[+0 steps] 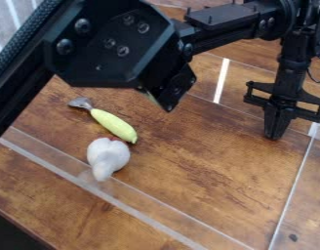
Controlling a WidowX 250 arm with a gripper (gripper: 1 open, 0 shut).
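Note:
My gripper (277, 119) hangs low at the right edge of the wooden table, pointing down near the surface; its fingers are dark and too small to tell how far apart they stand. A long light-green vegetable (113, 124) lies on the left part of the table. A white bulb-shaped item (108, 156), like a garlic, lies below it, its tip toward the lower left. A small metal utensil (81, 104) lies at the upper end of the green item.
The wooden table (189, 186) is clear in the middle and front, crossed by pale tape strips. The large dark arm covers much of the upper left. A dark edge shows at the bottom left.

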